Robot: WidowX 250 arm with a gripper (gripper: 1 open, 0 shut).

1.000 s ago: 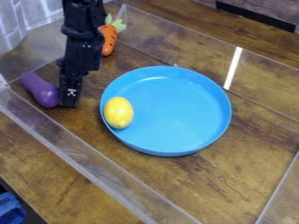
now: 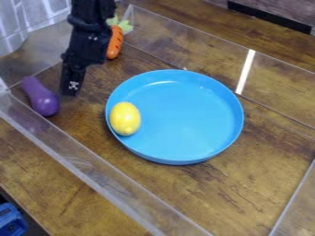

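Note:
My black gripper (image 2: 72, 77) reaches down from the top left, its fingertips shut just above the wooden surface, with nothing seen between them. A purple eggplant-like toy (image 2: 43, 100) lies below and left of it, apart from the fingers. An orange carrot toy (image 2: 114, 41) with a pale green top lies at the back, right of the arm. To the right, a yellow oval object (image 2: 124, 118) sits in the left part of a blue plate (image 2: 185, 111).
Clear plastic walls border the work area on the left and front. A blue object (image 2: 9, 221) shows at the bottom-left corner. The wooden surface (image 2: 246, 166) is clear to the right of and in front of the plate.
My gripper has shifted a little left and up, away from the plate. The purple toy has changed its angle slightly, now more upright in the view.

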